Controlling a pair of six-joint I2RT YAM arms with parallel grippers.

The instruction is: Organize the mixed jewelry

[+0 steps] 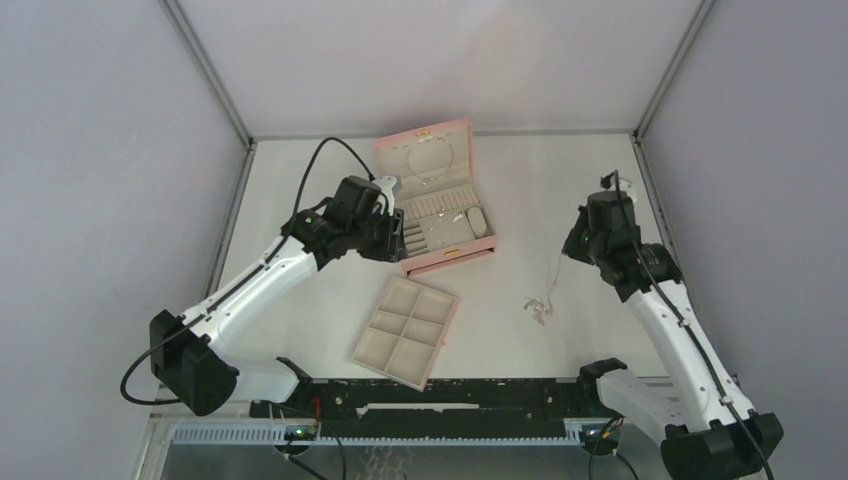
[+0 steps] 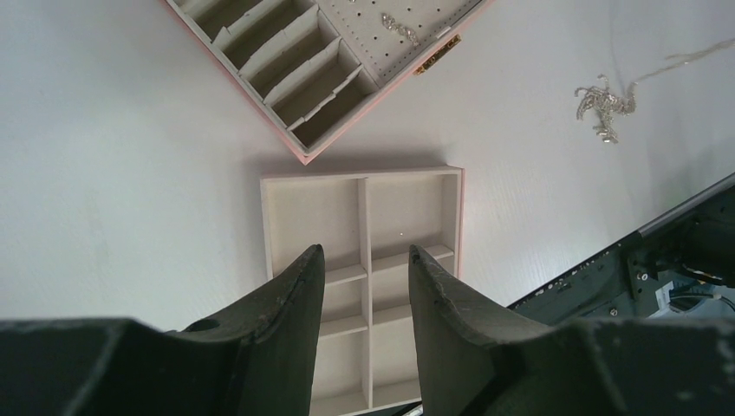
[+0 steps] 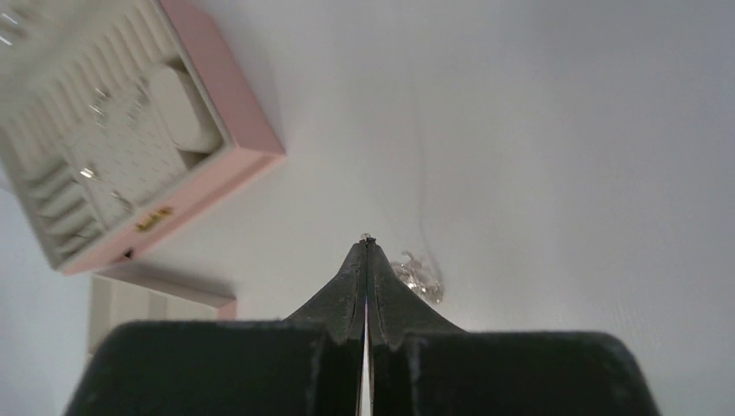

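Observation:
A tangle of silver jewelry [image 1: 539,309] lies on the right part of the table, and a thin chain [image 1: 557,270] runs up from it to my right gripper [image 1: 566,252]. In the right wrist view that gripper's fingers are shut together, with a small silver bit at their tips; the pile [image 3: 419,279] shows behind them. My left gripper is open and empty, above the area between the open pink jewelry box [image 1: 450,257] and the sectioned tray [image 1: 405,341]. A necklace [image 1: 430,155] lies against the box's lid.
Inside the box are slots, a small padded cushion [image 1: 477,221] and a panel with several small pieces. The tray's compartments look empty. Bare table lies between the tray and the pile, and behind the pile.

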